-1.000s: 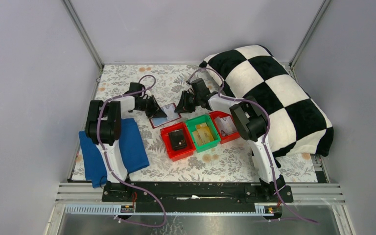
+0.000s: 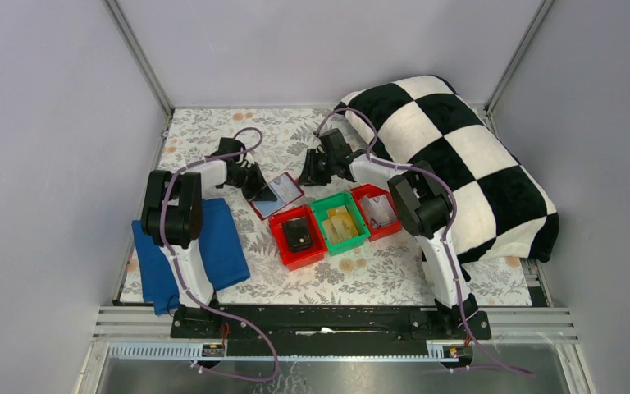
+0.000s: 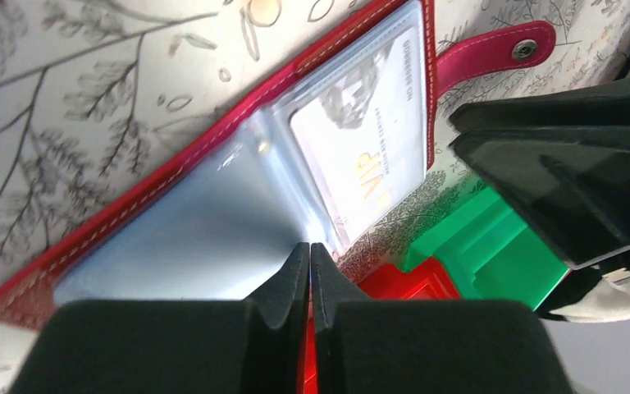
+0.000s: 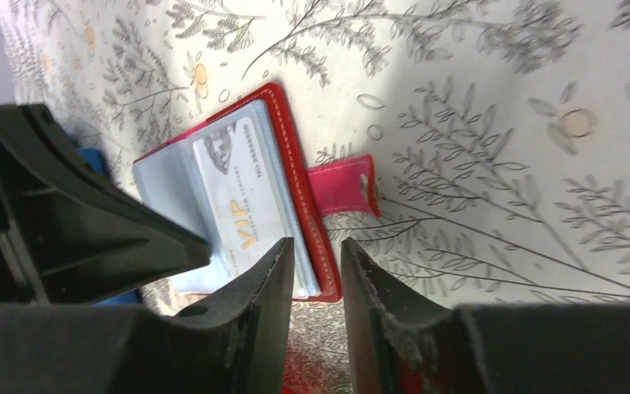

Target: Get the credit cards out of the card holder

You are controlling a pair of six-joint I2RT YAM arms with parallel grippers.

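The red-edged card holder [image 2: 285, 194] lies flat and opened out on the patterned tablecloth, tilted in the top view. Under its clear sleeves [image 3: 205, 222], a pale card [image 3: 369, 139] with yellow letters stays in the end pocket. My left gripper is over the sleeve beside that card, its fingertips together; no card shows between them. Past the holder's strap end is my right gripper, open by a narrow gap with nothing seen in it. The strap [image 4: 343, 185] sticks out from the holder's edge.
In front of the holder stand a red bin [image 2: 298, 261] with a black item, a green bin [image 2: 353, 245] with yellowish items, and another red bin [image 2: 389, 231]. A blue cloth [image 2: 225, 250] lies left, a checkered cushion [image 2: 459, 156] right. Tablecloth behind the holder is clear.
The card holder has turned a little over the last second, its left end shifting toward the front. My left gripper moved slightly left. The right gripper has shifted slightly right.
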